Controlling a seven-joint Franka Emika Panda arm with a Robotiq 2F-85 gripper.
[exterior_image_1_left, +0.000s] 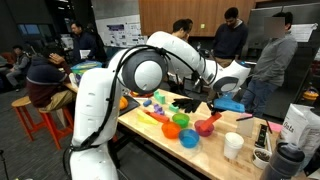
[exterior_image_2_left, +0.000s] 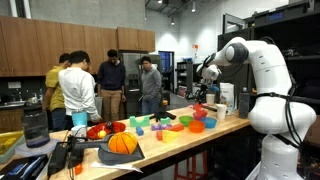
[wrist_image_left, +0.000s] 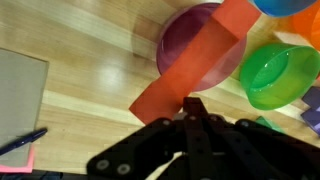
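An orange-red block (wrist_image_left: 203, 58) lies slanted across a dark pink bowl (wrist_image_left: 172, 40) in the wrist view, its near end reaching past the rim over the table. My gripper is shut, with its tips right at the block's edge; nothing shows between them. Whether they touch the block, I cannot tell. From the first exterior view the block (exterior_image_1_left: 209, 122) leans to one side at the pink bowl (exterior_image_1_left: 203, 130).
A green bowl (wrist_image_left: 275, 75) and a blue one (wrist_image_left: 282, 5) sit close beside the pink bowl. A grey board (wrist_image_left: 18, 100) lies to the left. White cup (exterior_image_1_left: 233, 146) and dark canisters (exterior_image_1_left: 285, 160) stand on the table's right. People stand behind the table.
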